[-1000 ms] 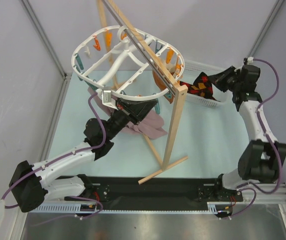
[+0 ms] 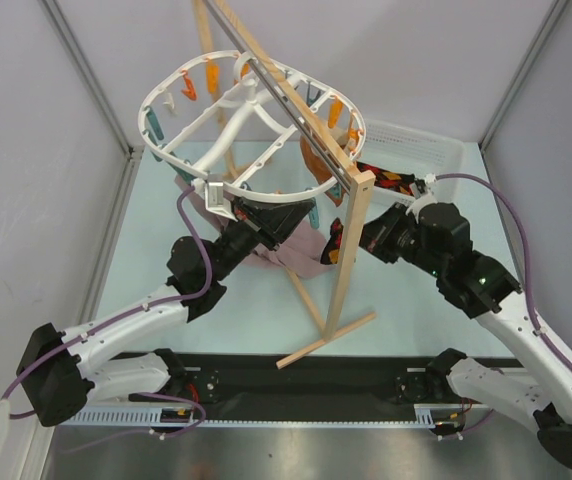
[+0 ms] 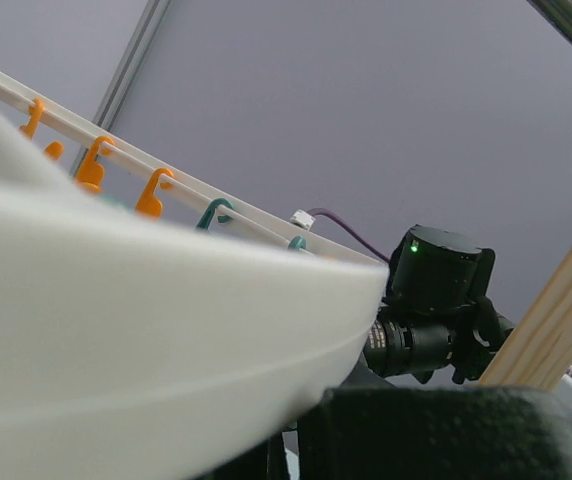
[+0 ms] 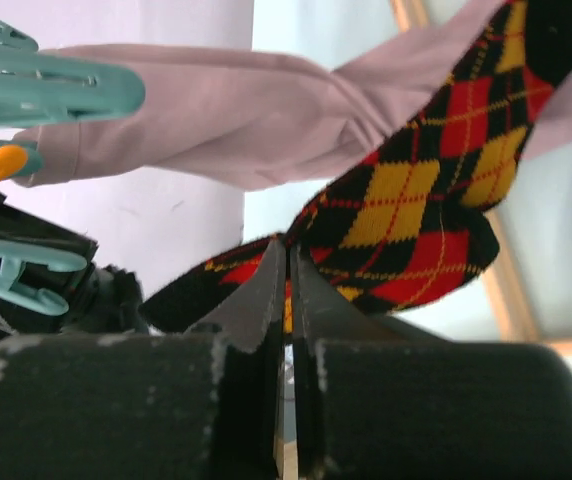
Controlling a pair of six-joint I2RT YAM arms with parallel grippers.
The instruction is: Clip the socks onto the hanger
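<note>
The white round clip hanger [image 2: 206,60] hangs from a wooden stand, with coloured clips round its ring. My left gripper [image 2: 266,220] is shut on the ring's front; white plastic [image 3: 146,320] fills much of the left wrist view. My right gripper is shut on a red, yellow and black argyle sock [image 4: 396,200], which shows just left of the stand's front post, below the ring. Teal clips [image 4: 46,85] and an orange one show beside it in the right wrist view. Pink socks [image 4: 216,110] hang further below.
A white basket [image 2: 421,145] with more argyle cloth stands at the back right. The front wooden post [image 2: 351,260] stands between my grippers, its foot on the table. The table's right front is clear.
My right gripper has come from the basket toward the front and left with an argyle sock, up to the hanger's post. My left arm has barely moved.
</note>
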